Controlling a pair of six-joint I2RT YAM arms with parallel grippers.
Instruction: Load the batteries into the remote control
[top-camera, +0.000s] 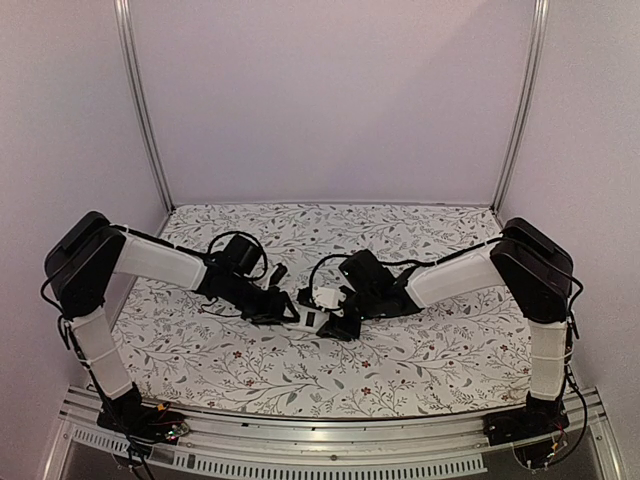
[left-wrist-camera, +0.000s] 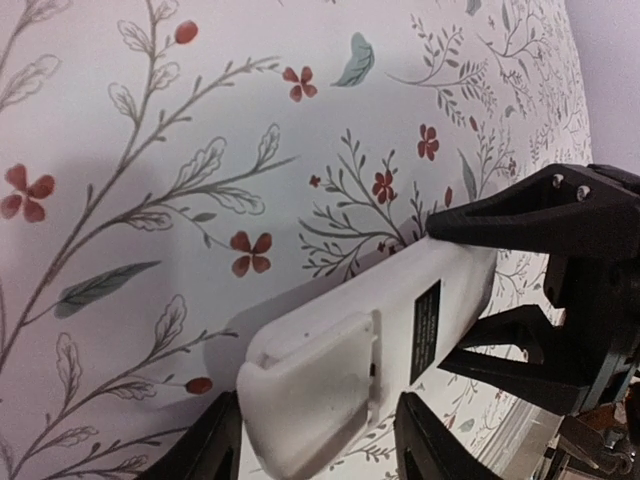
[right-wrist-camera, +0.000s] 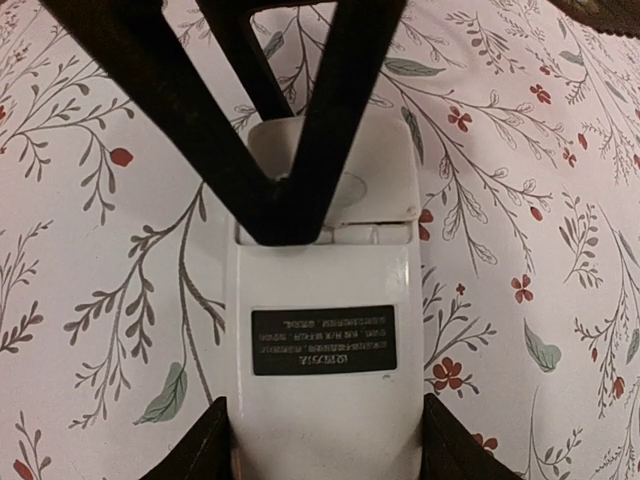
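A white remote (top-camera: 308, 318) with a black label lies low over the floral table. My right gripper is shut on its body. At the remote's far end a white cover piece sits raised, with a bit of the compartment showing beside it in the right wrist view. My left gripper is open around that end, its fingertips either side of the cover, partly hiding it in the right wrist view. Whether batteries are inside is unclear.
The patterned table (top-camera: 230, 370) is otherwise bare around both arms, with free room behind and in front. Pale walls stand at the back and sides.
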